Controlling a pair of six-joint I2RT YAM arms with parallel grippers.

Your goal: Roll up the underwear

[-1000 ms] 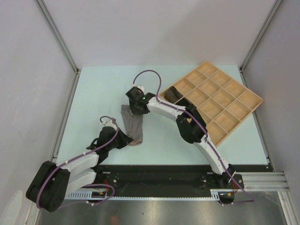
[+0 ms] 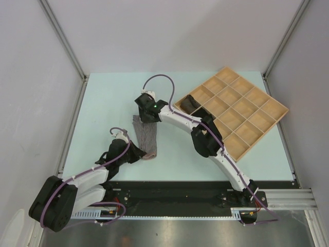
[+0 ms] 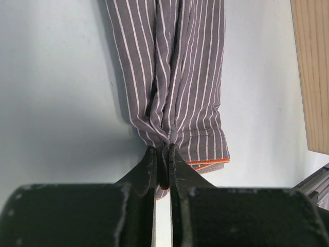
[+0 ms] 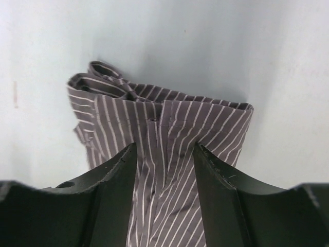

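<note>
The grey underwear (image 2: 146,139) with white pinstripes lies as a folded strip on the table, running from back to front. At its front end my left gripper is shut on the cloth, pinching a gathered fold; an orange-edged hem (image 3: 205,161) shows just right of the fingers. Over the back end is my right gripper, its fingers part open. In the right wrist view its fingertips stand either side of a ridge of the striped cloth (image 4: 205,123), and nothing is clamped between them. From above, the right arm hides part of that end.
A wooden grid organizer (image 2: 239,110) stands at the right, mostly empty, with dark rolled cloth (image 2: 190,104) in its left compartments. White table surface (image 2: 113,98) is free to the left and behind the underwear.
My right gripper has shifted slightly left and back over the far end of the cloth. The left arm and the underwear look unmoved.
</note>
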